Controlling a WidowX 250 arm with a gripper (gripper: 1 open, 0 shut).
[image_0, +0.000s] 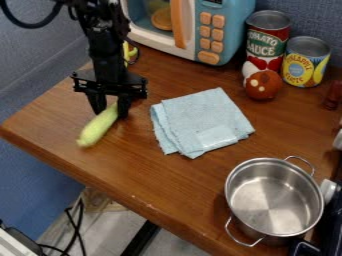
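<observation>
My black gripper (110, 102) is lowered over a pale yellow-green corn cob (96, 128) near the left side of the wooden table. Its fingers come down around the upper end of the cob; whether they are closed on it is unclear. The cob lies on the table, slanting toward the front left.
A folded blue cloth (201, 122) lies at the centre. A steel pot (274, 200) stands front right. Behind are a toy microwave (181, 25), tomato can (267, 40), yellow can (306, 62) and red tomato (263, 85). Bare wood surrounds the cob.
</observation>
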